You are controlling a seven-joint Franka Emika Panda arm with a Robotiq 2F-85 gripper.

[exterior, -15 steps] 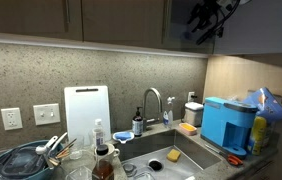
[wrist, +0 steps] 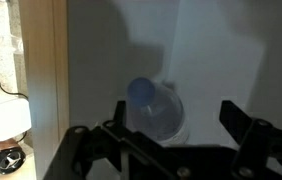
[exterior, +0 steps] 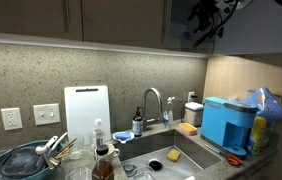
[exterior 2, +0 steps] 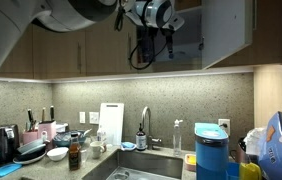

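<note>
My gripper is open inside the upper cabinet (wrist: pixel 207 60), as the wrist view shows. Just ahead of it is a clear, rounded object (wrist: pixel 163 118), seemingly a bottle or glass, with a blue round spot (wrist: pixel 141 91) near its top left. The dark fingers partly cover the lower part of this object, so contact with it cannot be made out. In the first exterior view, the gripper (exterior: pixel 203 22) is high at the right, by the cabinet. The second exterior view has the gripper (exterior 2: pixel 169 32) up at the cabinet opening, small and dark.
A wooden cabinet edge (wrist: pixel 47 70) runs close along the left of the wrist view. An open cabinet door (exterior 2: pixel 221 35) hangs to the right of the arm. Far below are the sink (exterior: pixel 161 160), a faucet (exterior: pixel 153 100) and a blue coffee maker (exterior: pixel 226 125).
</note>
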